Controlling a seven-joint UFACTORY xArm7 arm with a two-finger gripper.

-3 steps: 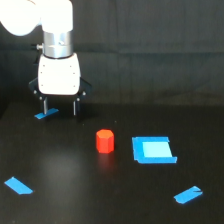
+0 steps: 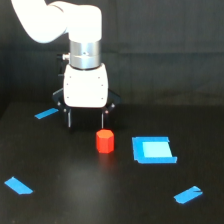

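A small red block stands upright on the dark table, near the middle of the camera view. My gripper hangs behind it and a little to its left, pointing down. The two dark fingers are spread wide, so it is open, and nothing shows between them. Its right finger comes down close to the block's top in the image; whether they touch I cannot tell. To the right of the block lies a light blue square framed in blue tape.
Strips of blue tape lie flat at the front left, the front right and the back left. Elsewhere the black table is bare, with a dark backdrop behind it.
My arm has moved to the right and somewhat lower in the image, bringing the open gripper closer to the red block. The block and the taped square have stayed in place.
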